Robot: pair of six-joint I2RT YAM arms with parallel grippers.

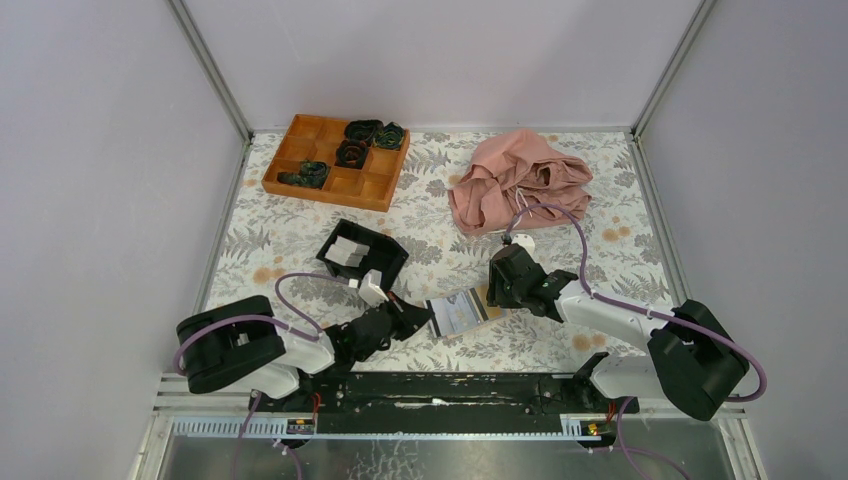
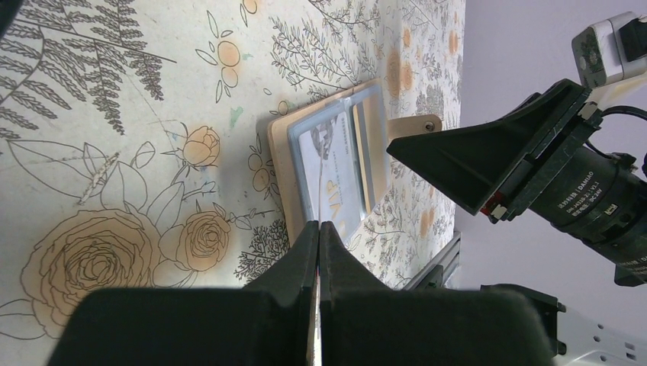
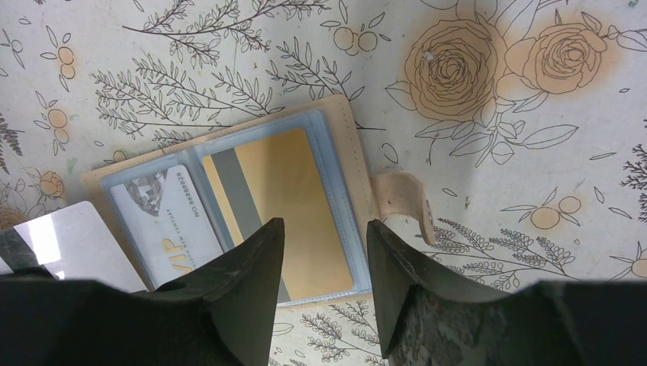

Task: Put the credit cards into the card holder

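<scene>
The open card holder (image 1: 460, 315) lies on the patterned table, a white card (image 3: 160, 206) and a gold card (image 3: 297, 206) in its blue sleeves. My left gripper is shut on a thin card, edge-on in the left wrist view and showing as a white card (image 3: 69, 244) at lower left in the right wrist view, beside the holder. My right gripper stands open above the gold-card side, with nothing seen between its fingers. A black box (image 1: 390, 260) with white cards (image 1: 348, 251) sits behind the left gripper.
An orange compartment tray (image 1: 350, 182) with dark coiled items stands at back left. A pink cloth (image 1: 515, 180) lies at back right. The table is clear at both sides of the holder.
</scene>
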